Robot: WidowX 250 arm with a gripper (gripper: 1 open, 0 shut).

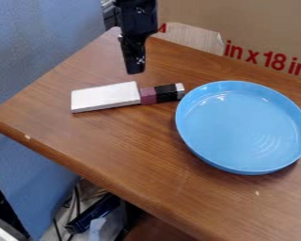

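Note:
My black gripper (pixel 134 60) hangs above the back part of the wooden table, behind a flat bar lying there; whether its fingers are open or shut I cannot make out. The bar has a long white part (pixel 105 97) and a shorter maroon-and-black end (pixel 161 93) pointing right. To the right of the bar sits a round light-blue plate (pixel 241 128).
Cardboard with red lettering (pixel 254 52) stands behind the table (pixel 140 179). A blue padded surface (pixel 27 75) lies to the left, with cables and clutter below the table edge. The table's front left is clear.

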